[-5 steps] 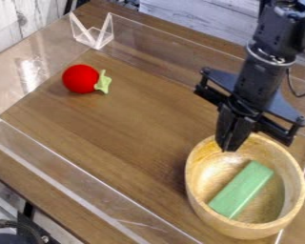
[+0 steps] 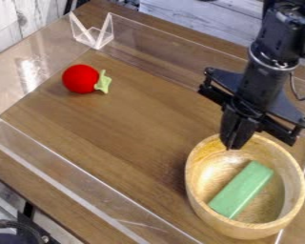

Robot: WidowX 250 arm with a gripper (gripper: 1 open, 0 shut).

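My gripper (image 2: 234, 133) hangs at the upper right, just over the back rim of a round light wooden bowl (image 2: 196, 191). Its fingertips point down close together near the rim; I cannot tell whether anything is between them. A green rectangular block (image 2: 240, 189) lies in the bowl. A red round object (image 2: 80, 78) with a small green piece beside it rests on the wooden table at the left.
The wooden table (image 2: 117, 133) is clear in the middle. Clear low walls (image 2: 91, 30) edge it at the back and front left. A dark round part shows at the bottom left corner.
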